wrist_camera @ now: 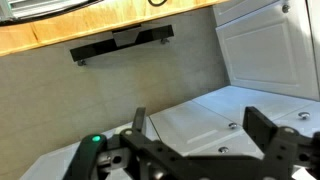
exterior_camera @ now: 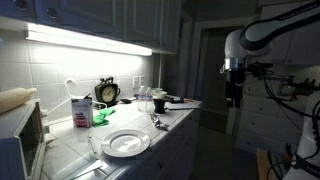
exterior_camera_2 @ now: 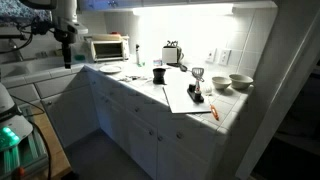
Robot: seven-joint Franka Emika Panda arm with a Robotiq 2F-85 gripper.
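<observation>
My gripper is open with nothing between its fingers. In the wrist view its dark fingers stand wide apart over the grey floor and white cabinet fronts. From exterior view 1 the gripper (exterior_camera: pixel 234 97) hangs pointing down at the right, off the counter. In exterior view 2 it is at the left, in front of the counter and apart from everything on it. A white plate (exterior_camera: pixel 126 143) lies flat on the counter, and a black pot (exterior_camera_2: pixel 159 75) stands farther along.
A toaster oven (exterior_camera_2: pixel 108 48) stands at one counter end. A red-and-white box (exterior_camera: pixel 82 112), a white toaster, a pale board (exterior_camera_2: pixel 188 99), bowls (exterior_camera_2: pixel 240 82) and an orange utensil (exterior_camera_2: pixel 214 112) are also on the counter. Open floor (exterior_camera_2: pixel 110 150) lies before the cabinets.
</observation>
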